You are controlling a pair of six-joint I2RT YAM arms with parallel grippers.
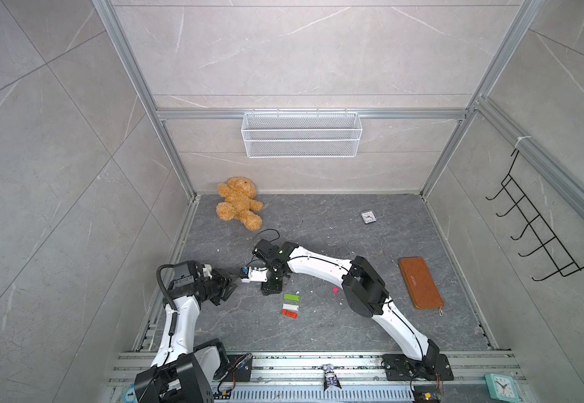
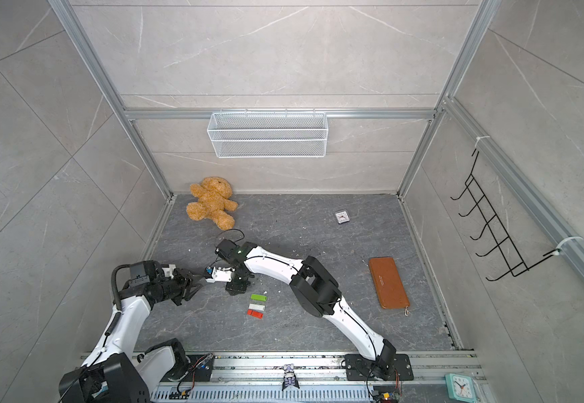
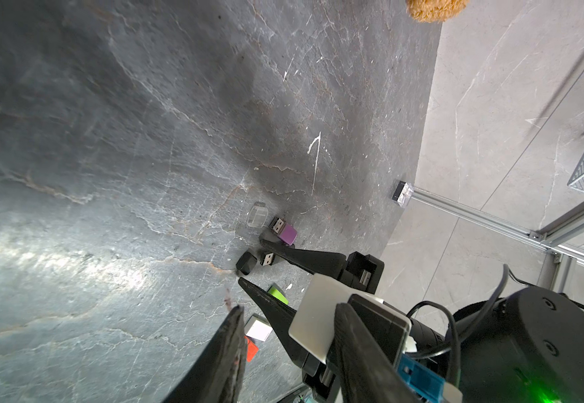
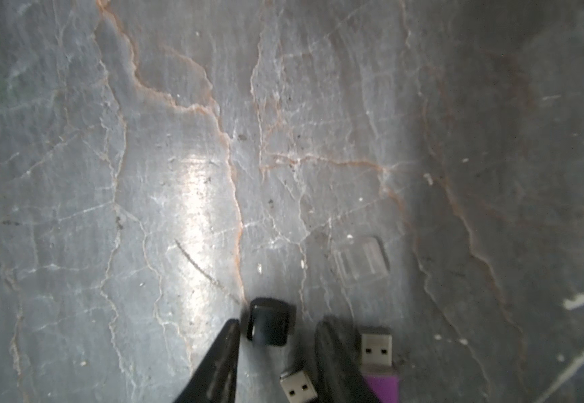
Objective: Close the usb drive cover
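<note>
A small black cap [image 4: 268, 322] lies on the dark table, just at the fingertips of my right gripper. The two fingers stand apart, on either side of the cap, which sits nearer the left one in the right wrist view. A USB drive's metal plug [image 4: 298, 387] points towards the cap from between the fingers; they are apart, and its dark body is mostly hidden. Beside these are a purple USB drive [image 3: 286, 232] and a clear cap [image 3: 257, 215]. My left gripper [image 1: 229, 287] hangs open at the left, holding nothing.
Green [image 1: 291, 297], white [image 1: 290, 307] and red [image 1: 289, 313] pieces lie in front of the right gripper. A teddy bear [image 1: 239, 203], a small clock [image 1: 368, 217] and a brown wallet [image 1: 421, 282] are farther off. Left-front table is clear.
</note>
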